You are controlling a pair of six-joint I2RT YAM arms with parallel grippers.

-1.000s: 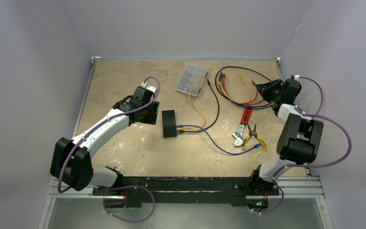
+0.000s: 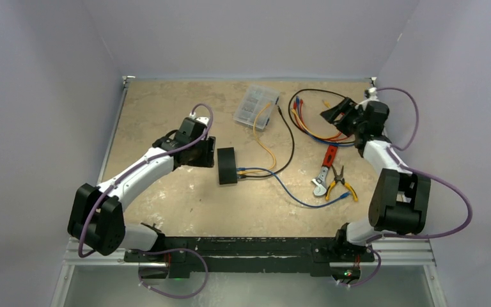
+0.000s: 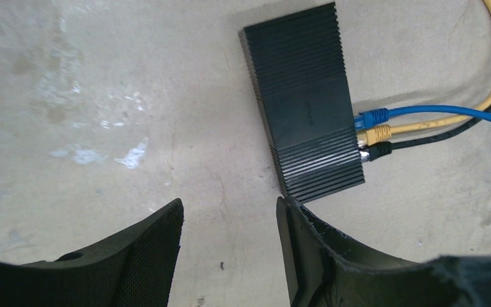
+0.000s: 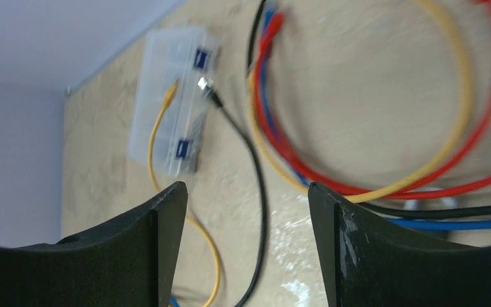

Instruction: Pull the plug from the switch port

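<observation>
The black switch (image 2: 227,165) lies mid-table, with blue (image 3: 374,118), yellow (image 3: 378,134) and black (image 3: 379,150) plugs seated along its right side. My left gripper (image 2: 206,152) hangs open just left of the switch; in the left wrist view its empty fingertips (image 3: 169,214) sit below the switch's lower end. My right gripper (image 2: 332,115) is open over the coiled cables at the back right; the right wrist view, partly blurred, shows the cables beyond its fingers.
A clear compartment box (image 2: 252,105) stands at the back. A red-handled wrench (image 2: 330,155) and yellow pliers (image 2: 349,188) lie to the right. The left and front of the table are bare.
My right gripper has moved left and toward the back from the table's right edge, blurring in the top view. The left arm has shifted slightly to the right, and the switch has stayed still.
</observation>
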